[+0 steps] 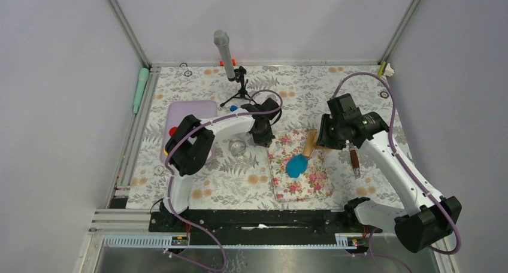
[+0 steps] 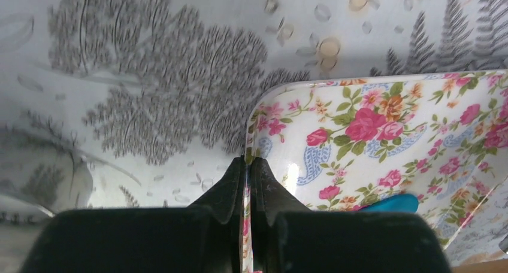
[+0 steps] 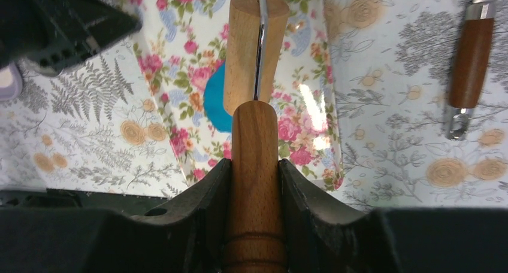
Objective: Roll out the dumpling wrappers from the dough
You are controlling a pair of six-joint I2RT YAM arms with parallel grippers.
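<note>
A floral board [image 1: 290, 186] lies at the centre right with a flattened blue dough piece [image 1: 296, 166] on it. My left gripper is shut at the board's back-left corner, its fingers on the rim. My right gripper is shut on a wooden handle of the rolling pin; the pin's pale wooden roller [image 3: 250, 45] is over the dough, partly hiding it.
A lilac tray [image 1: 186, 109] is at the left, a clear glass [image 1: 237, 146] beside my left arm, a tripod [image 1: 242, 87] at the back. A wooden-handled tool [image 3: 470, 63] lies right of the board.
</note>
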